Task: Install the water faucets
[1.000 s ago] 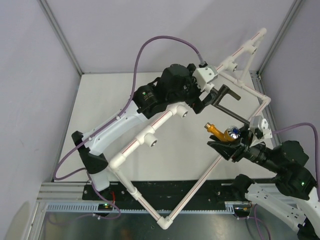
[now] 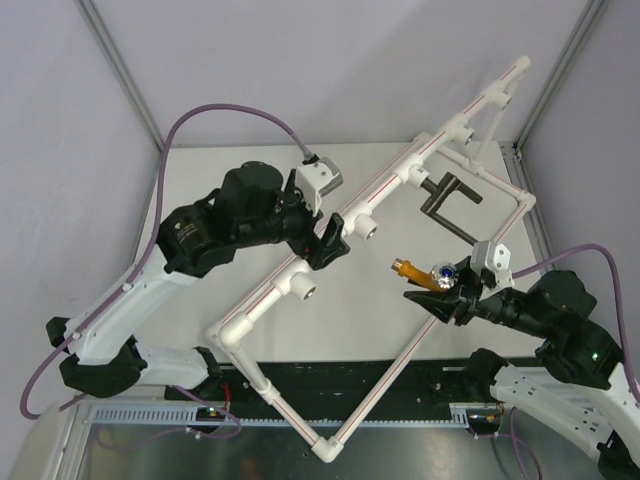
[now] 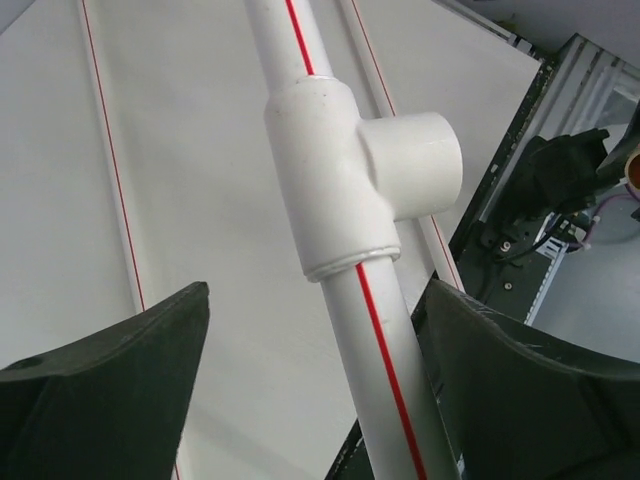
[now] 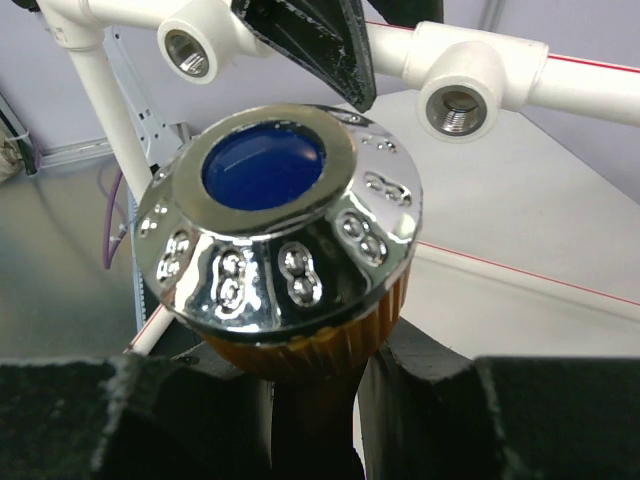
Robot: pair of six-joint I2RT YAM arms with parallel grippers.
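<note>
A white pipe frame with red lines carries several tee fittings, among them one (image 2: pixel 300 283) lower on the upper rail and threaded ones (image 4: pixel 456 108) in the right wrist view. My left gripper (image 2: pixel 325 245) hovers over that rail; in the left wrist view its fingers are spread either side of the pipe (image 3: pixel 375 360), just below a tee (image 3: pixel 350 180), with no grip visible. My right gripper (image 2: pixel 440 295) is shut on a faucet with an orange body (image 2: pixel 410 270) and a chrome cap (image 4: pixel 280 230) with blue centre, held right of the rail.
A dark metal bracket (image 2: pixel 450 190) hangs by the upper rail at the right. A white board (image 2: pixel 190 170) lies behind the frame. The left arm spans the upper left; dark machinery runs along the bottom edge.
My left gripper has moved left and toward the front along the rail from near the dark bracket. My right gripper with the faucet has shifted slightly left.
</note>
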